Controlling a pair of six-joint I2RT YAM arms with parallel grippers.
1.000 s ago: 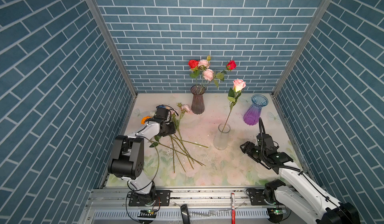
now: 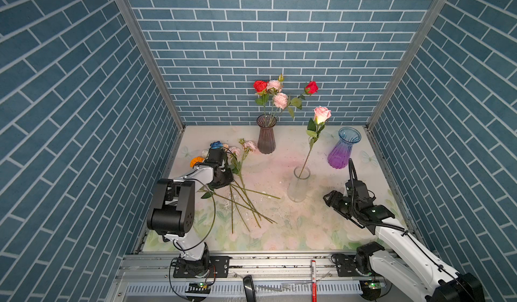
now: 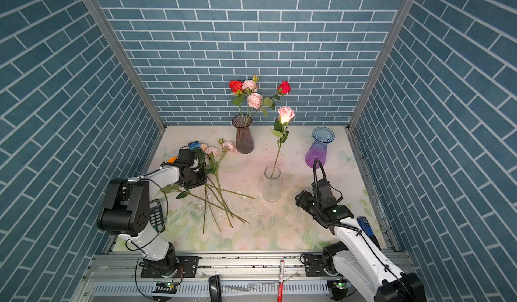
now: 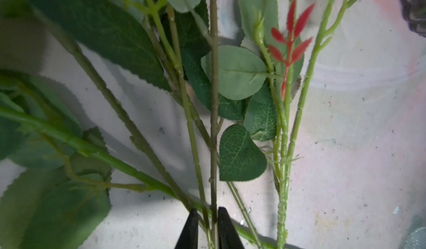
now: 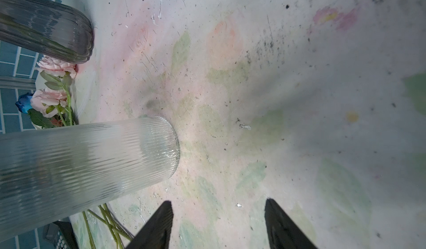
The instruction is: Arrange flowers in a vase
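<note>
My left gripper is low over loose stems and leaves at the table's left, its fingers close together; whether a stem is held between them is unclear. Blue, orange and pink flower heads lie around it. A single pink rose stands in the frosted clear vase at centre. Red and pink roses fill the smoky vase at the back. A blue-purple vase at back right looks empty. My right gripper stands open right of the frosted vase, nothing between its fingers.
Tiled walls enclose the table on the back and sides. The front middle is mostly clear. A calculator lies at the left and a blue object at the right.
My left gripper has shifted slightly down and toward the front left among the stems. The right arm and the vases have not visibly moved.
</note>
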